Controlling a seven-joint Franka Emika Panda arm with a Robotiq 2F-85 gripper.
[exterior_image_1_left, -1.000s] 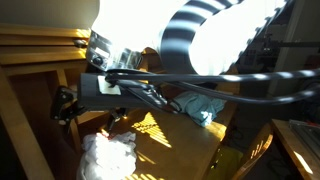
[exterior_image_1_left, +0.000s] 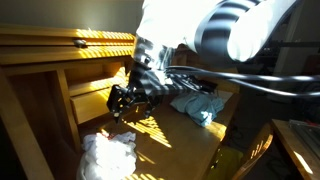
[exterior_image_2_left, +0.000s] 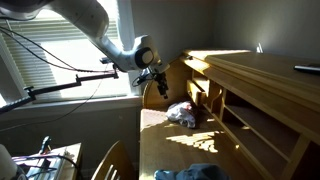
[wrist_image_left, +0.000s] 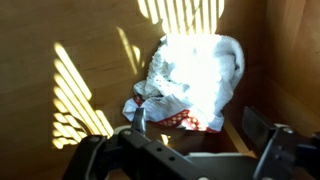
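A crumpled white cloth with a red patterned edge (wrist_image_left: 190, 80) lies on the wooden desk, brightly sunlit in the wrist view. In exterior view 1 the white cloth (exterior_image_1_left: 108, 157) is at the near left, and in exterior view 2 the same cloth (exterior_image_2_left: 182, 114) is by the shelves. A bluish cloth (exterior_image_1_left: 198, 106) lies apart from it on the desk, also visible as a blue heap (exterior_image_2_left: 195, 172) at the bottom of exterior view 2. My gripper hangs above the white cloth, its fingers spread wide and nothing held between them.
Wooden shelves (exterior_image_2_left: 250, 135) run along one side of the desk, with a raised ledge above. A small dark object (exterior_image_1_left: 81, 43) sits on that ledge. Bare, sun-striped desktop (exterior_image_1_left: 165, 140) lies between the two cloths. A chair (exterior_image_1_left: 255, 152) stands beside the desk.
In exterior view 1 the arm has swung right and away from the camera, carrying the gripper rightward from the shelf side. Both cloths look unmoved.
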